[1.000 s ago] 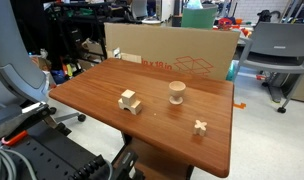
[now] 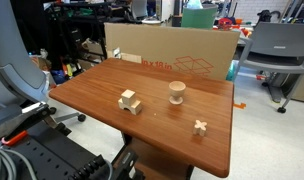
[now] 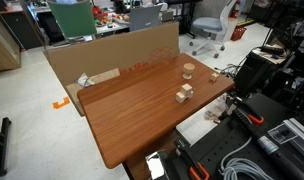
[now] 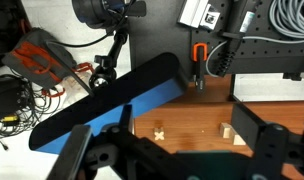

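Observation:
My gripper stands open at the bottom of the wrist view, its dark fingers wide apart with nothing gripped between them. Well below it, on the brown table point(image 4: 197, 115), are a small cross-shaped wooden piece point(image 4: 159, 133) and some light wooden blocks point(image 4: 228, 131). Exterior view 1 has a pale cup point(image 2: 176, 92) standing upright, the wooden blocks point(image 2: 129, 99) clustered near the front edge, and the cross-shaped piece point(image 2: 200, 128) to the right. The same cup point(image 3: 188, 70) and blocks point(image 3: 184, 94) appear in exterior view 2. Neither exterior view shows the gripper.
A cardboard panel point(image 2: 182, 50) runs along the table's back edge. The left part of the tabletop point(image 2: 102, 82) is clear. Cables point(image 4: 292, 18) and dark equipment lie off the table on the robot's side. A grey chair point(image 2: 277, 45) stands beyond the table.

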